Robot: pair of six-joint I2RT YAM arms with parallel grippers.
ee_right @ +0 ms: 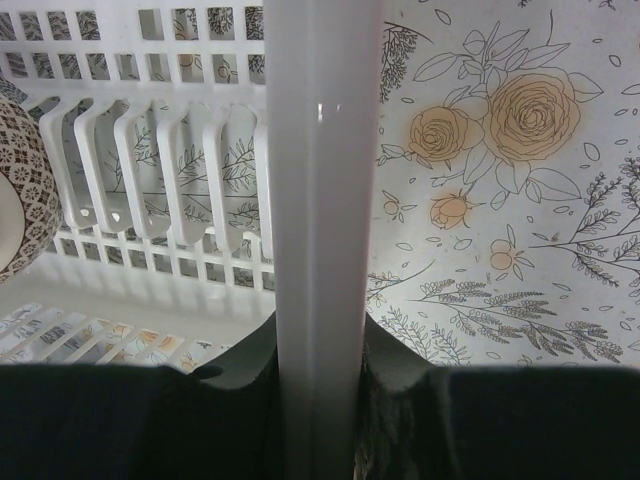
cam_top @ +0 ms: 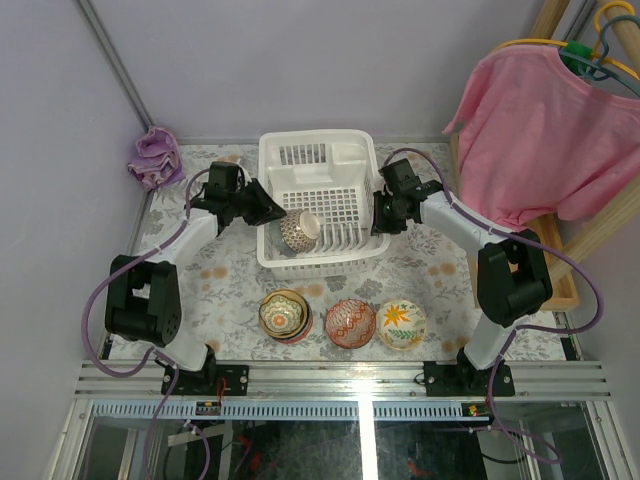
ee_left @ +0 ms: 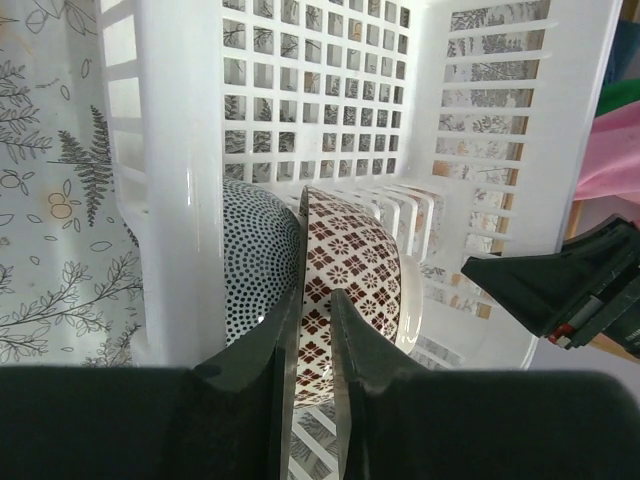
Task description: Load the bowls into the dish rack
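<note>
In the white dish rack [cam_top: 310, 140], a brown-patterned bowl [ee_left: 350, 270] stands tilted on its side against a dotted grey-blue bowl [ee_left: 255, 250]. My left gripper [cam_top: 270, 208] is over the rack's left wall, its fingers low in the left wrist view by the patterned bowl; whether they touch it is unclear. My right gripper is shut on the rack's right rim [ee_right: 320, 160]. Outside, in front, are a stack of bowls [cam_top: 283, 315], a red-patterned bowl [cam_top: 349, 323] and a yellow flower bowl [cam_top: 400, 325].
A pink shirt [cam_top: 550, 130] hangs on a wooden stand at the right. A purple cloth [cam_top: 155, 155] lies at the back left. The flowered table is clear either side of the front bowls.
</note>
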